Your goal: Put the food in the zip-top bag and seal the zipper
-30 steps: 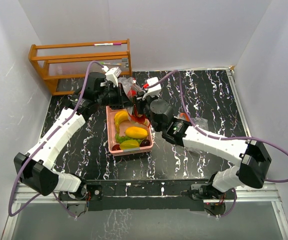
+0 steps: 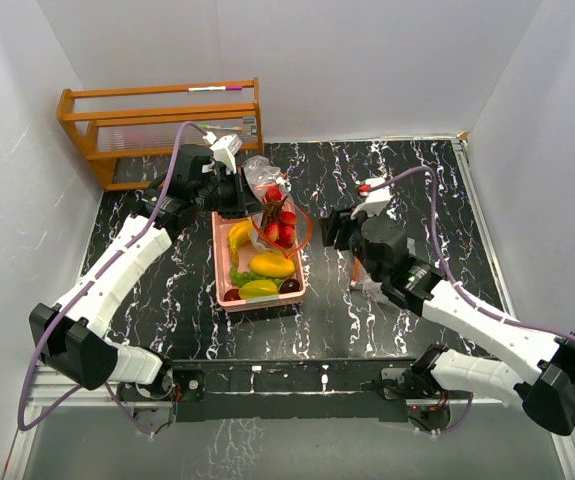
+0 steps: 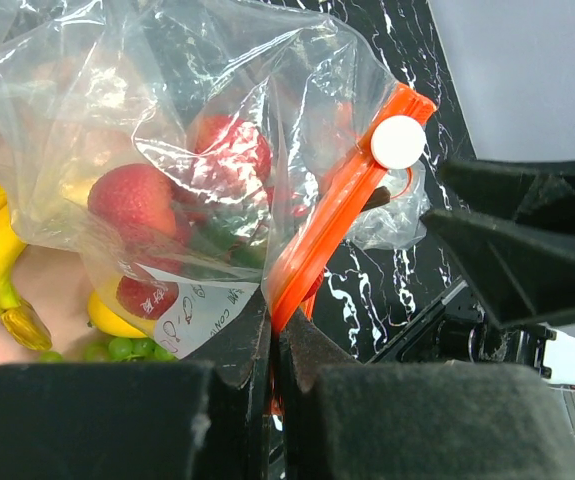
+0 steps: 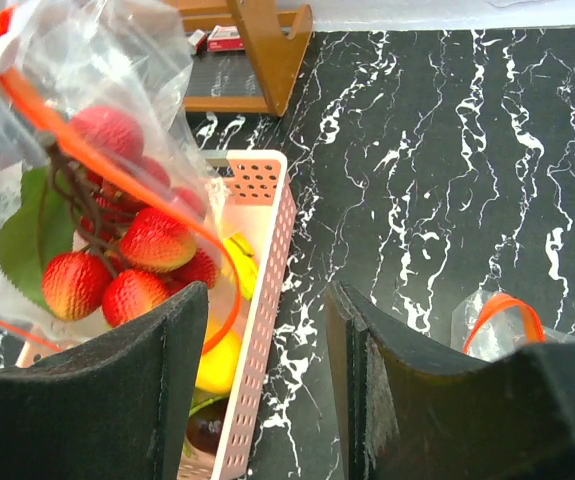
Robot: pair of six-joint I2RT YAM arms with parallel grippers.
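My left gripper (image 2: pixel 247 205) is shut on the orange zipper edge (image 3: pixel 322 220) of a clear zip bag, which has a round white slider tab (image 3: pixel 398 142). Strawberries (image 4: pixel 135 295), lychee-like red fruit and a green leaf (image 4: pixel 35 240) are inside the bag, held over a pink basket (image 2: pixel 222 305). The basket holds bananas (image 2: pixel 239 235), mangoes (image 2: pixel 272 265), grapes and dark round fruit. My right gripper is to the right of the bag, fingers apart, nothing between them.
A wooden rack (image 2: pixel 107 120) stands at the back left. Another clear bag with an orange edge (image 4: pixel 507 325) lies right of the basket, under my right arm. The marble surface (image 4: pixel 417 160) behind it is clear.
My right gripper has moved away from the bag toward the right and front, uncovering the strawberries and zipper. My left arm looks still.
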